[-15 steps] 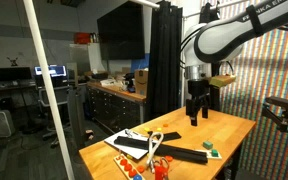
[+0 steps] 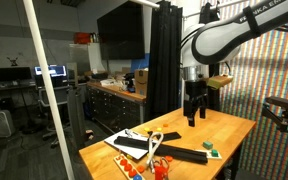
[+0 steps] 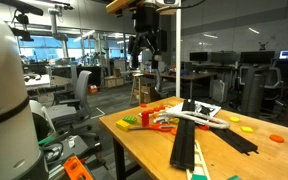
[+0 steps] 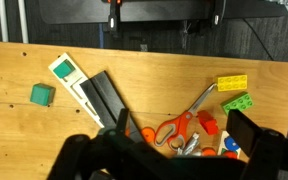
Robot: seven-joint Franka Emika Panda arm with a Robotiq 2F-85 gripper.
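My gripper point(image 2: 196, 118) hangs well above the wooden table, its fingers apart and nothing between them. In the wrist view its dark fingers point(image 4: 256, 148) frame the lower part of the picture. Red-handled scissors point(image 4: 177, 127) lie below, with a small red piece point(image 4: 208, 122) to their right. A yellow block point(image 4: 232, 82) and a green block point(image 4: 238, 102) rest close together on the right. At the left, a separate green block point(image 4: 42, 94) stands alone. A black bar point(image 4: 106, 94) lies alongside a pale strip point(image 4: 72, 82).
The table point(image 2: 224, 126) has clear wood under and around the gripper in exterior view 1. Its front left is crowded with tools and a tray of coloured pieces point(image 2: 127, 166). In exterior view 2, a red cylinder point(image 3: 145, 118) stands upright near a yellow block point(image 3: 130, 119).
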